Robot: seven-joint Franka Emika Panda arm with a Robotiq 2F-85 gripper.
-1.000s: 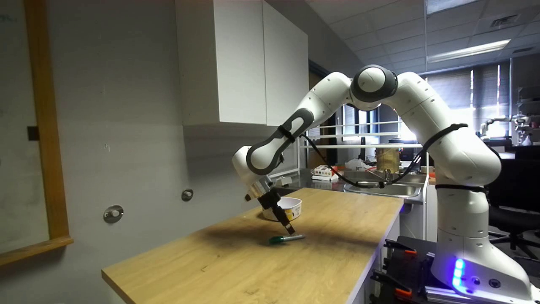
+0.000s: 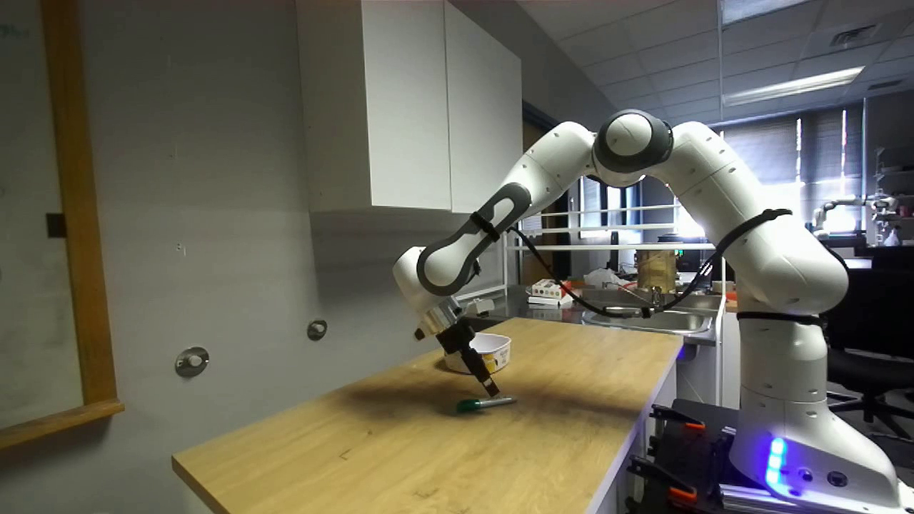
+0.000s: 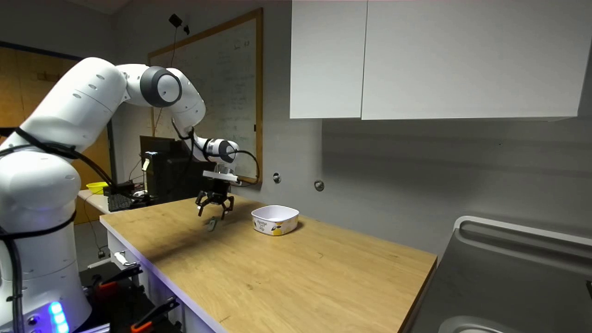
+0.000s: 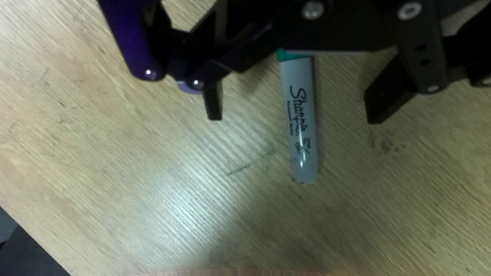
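Observation:
A grey Sharpie marker (image 4: 301, 124) with a green cap lies on the wooden counter. In the wrist view my gripper is open, one finger on each side of the marker, with bare wood showing between the marker and both fingertips. Part of the cap is hidden behind the gripper body there. From the side, the marker (image 2: 486, 403) lies just below the tips of the gripper (image 2: 493, 390). A white tub (image 3: 275, 219) with a yellow print stands upright beside the gripper (image 3: 213, 213), nearer the wall; its inside looks empty where it shows.
Much of the wooden counter (image 3: 311, 266) is bare. White wall cabinets (image 3: 438, 61) hang above it along the wall. Black clamps (image 2: 664, 474) sit by the arm's base, and a sink (image 2: 677, 321) lies beyond the counter's far end.

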